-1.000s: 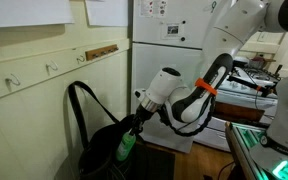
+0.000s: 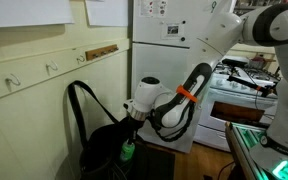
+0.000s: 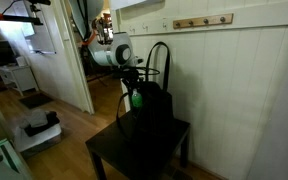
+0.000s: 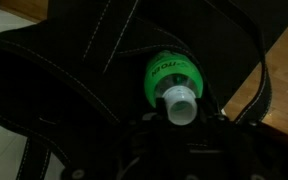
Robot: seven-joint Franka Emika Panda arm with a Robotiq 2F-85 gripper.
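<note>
A green bottle with a pale cap [image 4: 181, 106] stands partly inside a black bag [image 3: 156, 112], its green body [image 4: 172, 72] showing against the dark cloth. My gripper [image 2: 132, 138] reaches down from above, shut on the bottle's top. In exterior view 1 only a small part of the bottle [image 2: 127, 151] shows at the bag's opening; exterior view 2 shows the bottle [image 3: 136, 99] just below the gripper. The fingers are dark and hard to make out in the wrist view. Whether the bottle touches the bag's bottom is hidden.
The bag rests on a dark low table [image 3: 112, 150], with its strap [image 2: 77, 100] looping up by the wall. Wooden floor [image 3: 69, 155] lies around the table. A rail with hooks [image 2: 101, 51] is on the wall, and a white fridge [image 2: 159, 72] stands behind.
The gripper and the green bottle have moved downward, and less of the bottle now shows above the bag's edge. The bag looks to be in the same place.
</note>
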